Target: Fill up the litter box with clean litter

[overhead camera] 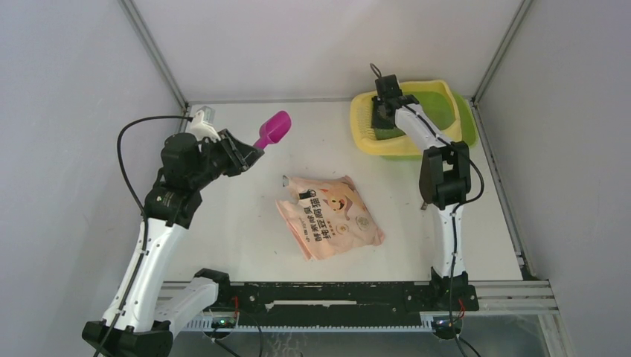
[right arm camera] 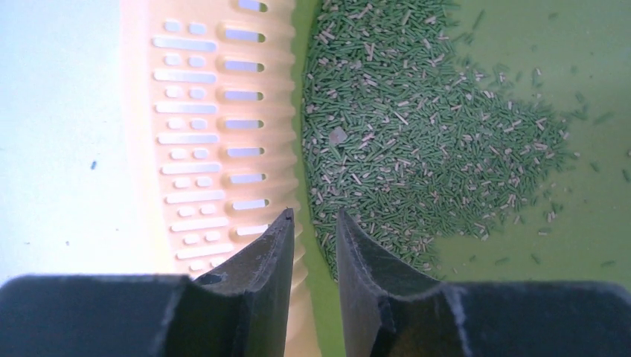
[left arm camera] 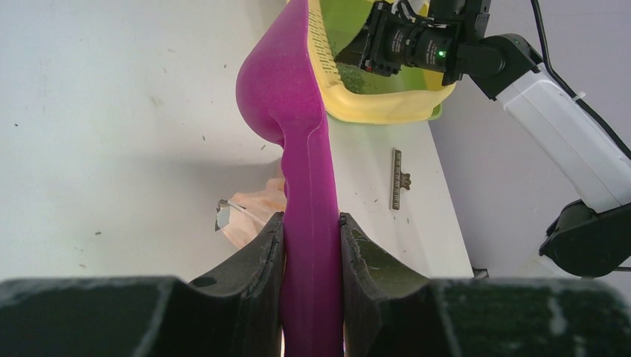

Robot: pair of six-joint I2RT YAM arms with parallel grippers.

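Observation:
A magenta scoop (overhead camera: 276, 128) is held by its handle in my left gripper, shut on it, above the left side of the table. The scoop's bowl looks empty from above. At the back right stands the litter box, with a yellow slotted rim (overhead camera: 362, 128) over a green base (overhead camera: 469, 123). My right gripper reaches into it and appears shut on the yellow rim's inner edge, which runs between the fingers. Green litter pellets (right arm camera: 402, 134) cover part of the floor close by. The pink litter bag (overhead camera: 335, 219) lies mid-table.
A small slotted strip (left arm camera: 396, 178) lies on the table in front of the box, partly hidden from above by the right arm. Walls stand behind and beside the table. Free room lies between bag and box.

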